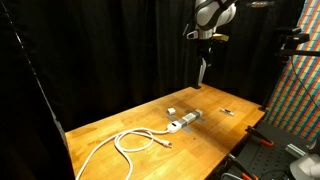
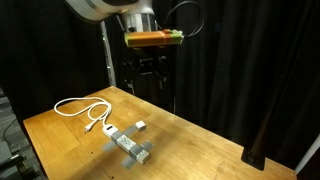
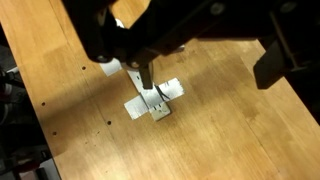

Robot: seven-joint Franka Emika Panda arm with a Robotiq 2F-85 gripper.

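A white power strip (image 1: pixel 185 121) lies on the wooden table, its white cable looped off to one side. In exterior view 2, grey strips cross beneath or over the power strip (image 2: pixel 130 145); which of the two I cannot tell. A small white block (image 2: pixel 140 126) rests on the table beside it. High above the table, my gripper (image 2: pixel 146 82) is open with nothing visible between its fingers. From the wrist, the open gripper looks down on the power strip (image 3: pixel 157 99), whose upper part is hidden behind a dark finger.
Small flat pieces (image 1: pixel 228 112) lie on the table's right side in exterior view 1. The white cable (image 2: pixel 85 103) covers the table's far left in exterior view 2. Dark curtains (image 1: pixel 110 50) stand behind the table. Much of the wooden top (image 2: pixel 215 155) is bare.
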